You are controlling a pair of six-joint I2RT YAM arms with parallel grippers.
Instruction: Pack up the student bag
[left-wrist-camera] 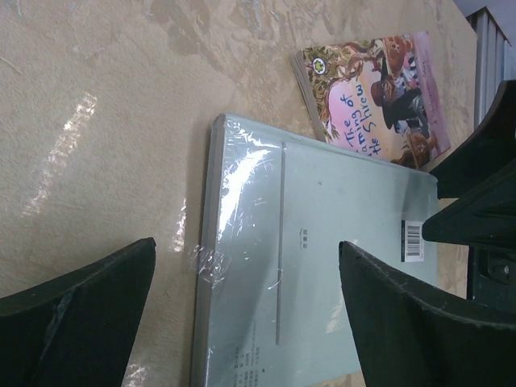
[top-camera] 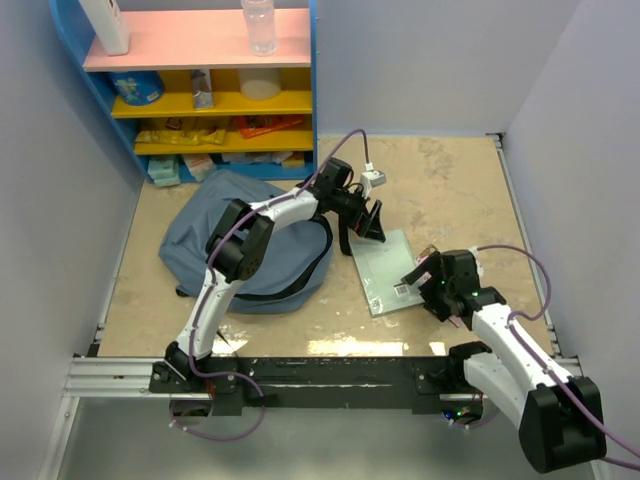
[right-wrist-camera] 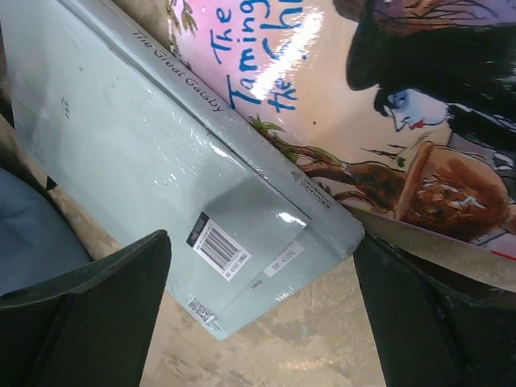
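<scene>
A pale Great Gatsby book (top-camera: 380, 270) lies on the table right of the grey-blue bag (top-camera: 200, 240). Beside it is a colourful Taming of the Shrew book (left-wrist-camera: 367, 97), mostly hidden by my right gripper in the top view. My left gripper (top-camera: 368, 222) is open above the Gatsby book's upper left corner, nothing between its fingers. My right gripper (top-camera: 420, 285) is open low at that book's right end. In the right wrist view the Gatsby book (right-wrist-camera: 161, 161) reaches between the fingertips, with the printed spine and barcode showing.
A blue shelf unit with yellow shelves (top-camera: 225, 103) and a pink top (top-camera: 180, 40) stands at the back left, holding bottles and packets. Bare table (top-camera: 440, 180) is clear at the back right. Walls stand close on both sides.
</scene>
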